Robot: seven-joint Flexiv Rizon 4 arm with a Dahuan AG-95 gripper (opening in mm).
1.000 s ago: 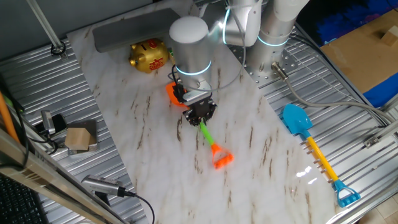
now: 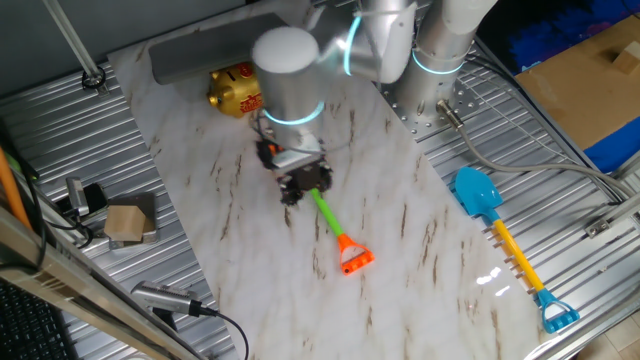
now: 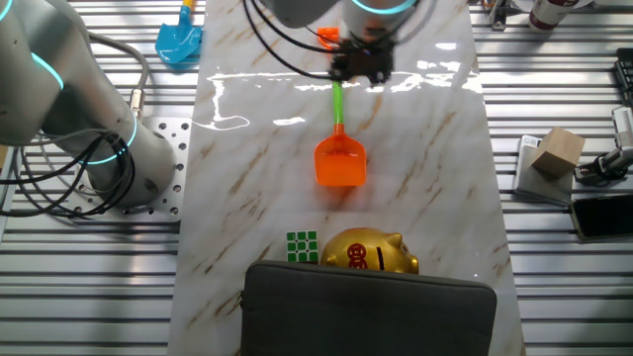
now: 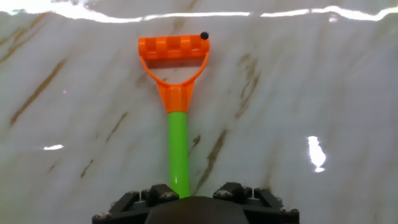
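An orange toy shovel with a green shaft (image 4: 178,152) lies on the marble-look board. Its orange handle (image 2: 354,254) points toward the front, and the orange blade (image 3: 340,161) faces the piggy bank. Over the shaft hangs my gripper (image 2: 306,192), its fingers spread apart in the wrist view, with a finger (image 4: 160,192) to the left of the shaft. The shaft's lower part passes out of sight behind the gripper body there. Nothing shows clasped, and in exterior view 2 the gripper (image 3: 361,64) is blurred.
A gold piggy bank (image 2: 238,90) and a green-faced cube (image 3: 302,246) sit by a dark grey case (image 3: 368,311). Off the board's right side lies a blue and yellow shovel (image 2: 512,248). A wooden block (image 2: 125,223) stands to the left. The board's front is clear.
My gripper has moved left. The shovel's handle has shifted slightly over the last second.
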